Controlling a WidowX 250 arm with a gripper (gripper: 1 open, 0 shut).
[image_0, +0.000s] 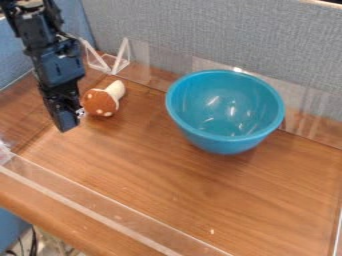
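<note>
My black gripper hangs low over the wooden table at the left, shut, with nothing visible between its fingers. Just to its right lies a toy mushroom on its side, brown cap toward me and pale stem pointing back right. A turquoise bowl stands on the right half of the table.
A white wire frame stands at the back left near grey padded walls. Clear plastic strips run along the back and front edges. The middle and front right of the wooden table are bare.
</note>
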